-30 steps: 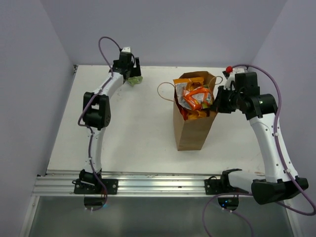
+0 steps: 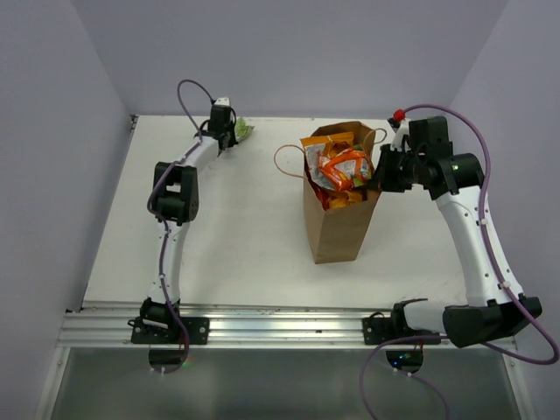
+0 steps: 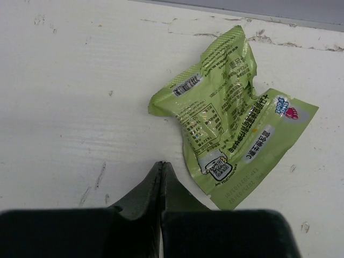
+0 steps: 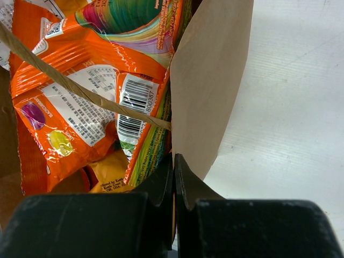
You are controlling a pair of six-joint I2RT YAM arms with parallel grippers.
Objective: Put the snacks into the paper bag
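Observation:
The green snack packet [image 3: 220,118] lies flat on the white table near its back edge, beyond and to the right of my left fingertips. My left gripper is shut, its tips together with nothing between them. In the top view the packet [image 2: 243,130] shows just right of that gripper. A brown paper bag [image 2: 335,232] stands upright, filled to the brim with several orange and yellow snacks [image 2: 346,164]. On the bag's right wall [image 4: 207,91], my right gripper is shut, its fingers pinching the paper edge.
One twisted handle [image 4: 86,91] crosses over the snacks in the right wrist view. Another handle [image 2: 277,158] sticks out left of the bag. Bare table [image 2: 249,227] spreads between the left arm and the bag.
My left gripper has come down to the table and its fingers have closed. The packet has turned and now lies to their right. The right arm and bag have shifted slightly left.

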